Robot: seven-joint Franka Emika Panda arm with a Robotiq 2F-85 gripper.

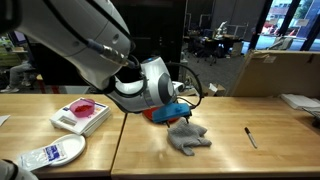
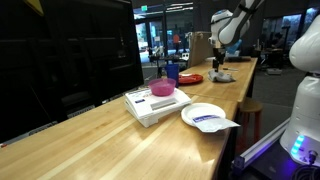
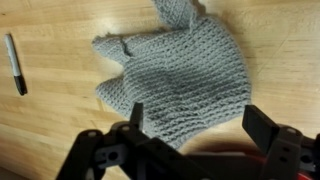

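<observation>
Spread over the wooden table is a grey knitted cloth (image 3: pixel 185 85), slightly rumpled and with one corner folded. In exterior view 1 the same cloth (image 1: pixel 190 138) lies below and just to the right of my gripper. My gripper is open, its two black fingers wide apart with the cloth's lower edge between them in the wrist view. The fingers appear to be above the cloth rather than holding it. A red plate (image 1: pixel 165 113) is partly hidden behind the gripper.
A black marker (image 1: pixel 250 138) lies on the table to the right. At the left are a white box with a pink bowl (image 1: pixel 83 106) on it and a white plate (image 1: pixel 55 153). A blue cup (image 2: pixel 172 71) stands near the red plate. Bare tabletop surrounds the cloth.
</observation>
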